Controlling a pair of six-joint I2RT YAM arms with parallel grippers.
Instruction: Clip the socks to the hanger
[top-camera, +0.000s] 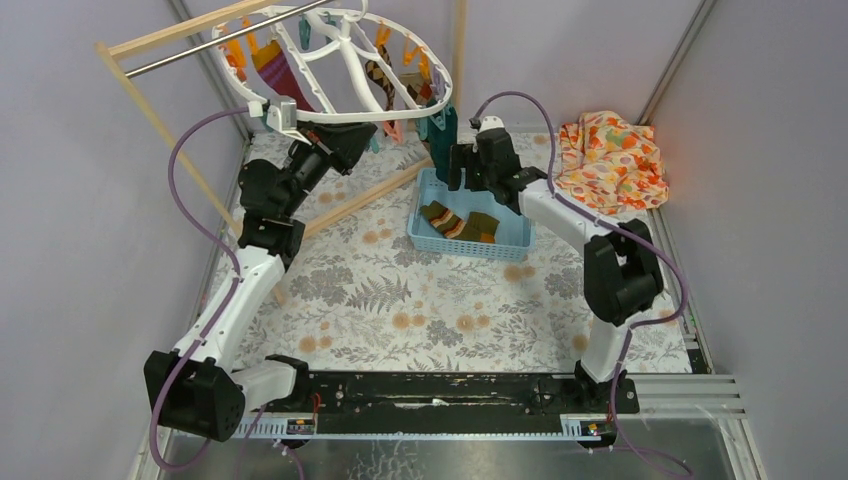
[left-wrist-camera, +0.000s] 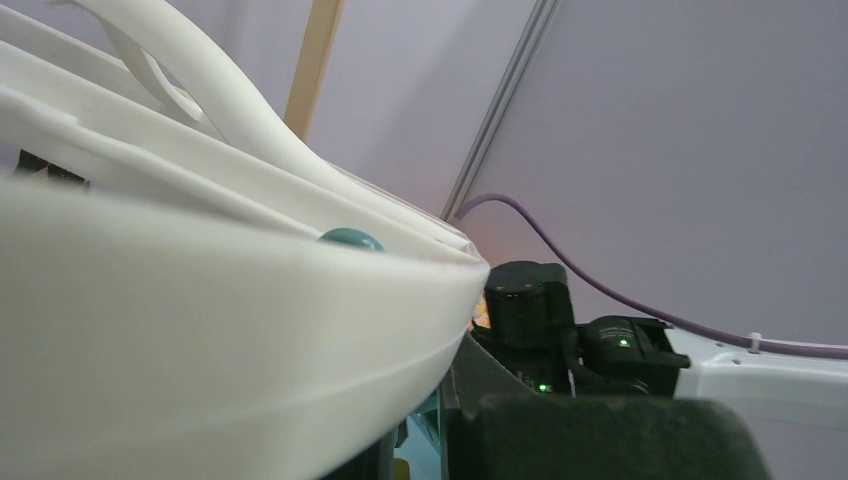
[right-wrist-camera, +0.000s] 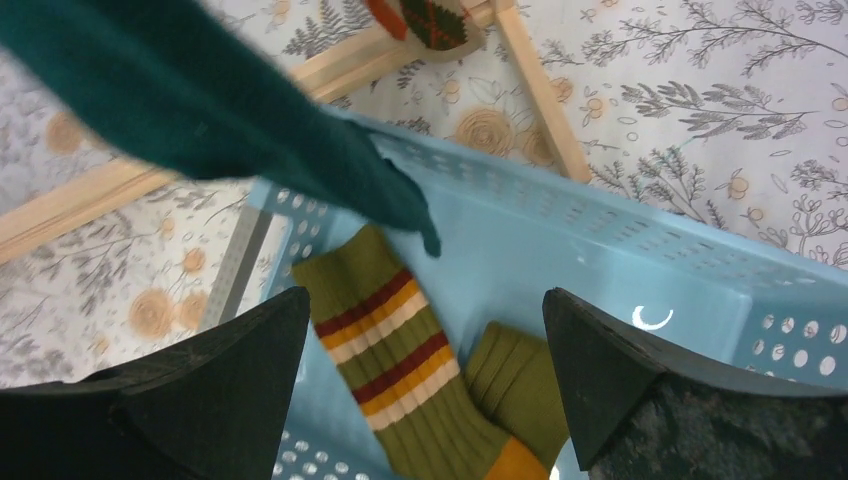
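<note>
A white oval hanger (top-camera: 366, 112) with coloured clips and several socks hangs at upper left. My left gripper (top-camera: 350, 145) is at its front rim; the rim fills much of the left wrist view, hiding most of the fingers. A teal sock (top-camera: 443, 140) hangs at the rim's right end. My right gripper stands open over the blue basket, just right of that sock, which crosses the upper part of the right wrist view. Olive socks with stripes (right-wrist-camera: 390, 360) lie in the basket.
The blue basket (top-camera: 465, 250) stands mid-table on floral cloth. A wooden bar (top-camera: 350, 208) lies left of it, and the wooden frame (top-camera: 140, 110) holds the hanger. An orange patterned cloth (top-camera: 610, 165) is at back right. The front table is clear.
</note>
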